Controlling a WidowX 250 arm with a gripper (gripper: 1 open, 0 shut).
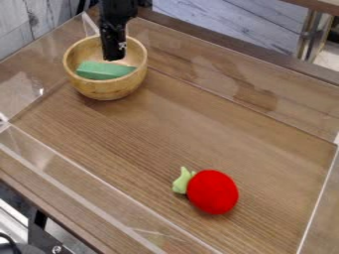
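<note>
The black gripper [115, 48] hangs over the back rim of a wooden bowl [133, 87] at the upper left, its fingertips looking shut with nothing visible between them. A green piece [101, 71] lies inside the bowl, below the gripper. A red round object with a green top, like a strawberry or tomato [212, 192], sits at the lower right of the table.
The wooden table [166, 139] is otherwise clear in the middle and right. A grey wall [34, 25] runs along the back left, and a wooden edge shows at the top right.
</note>
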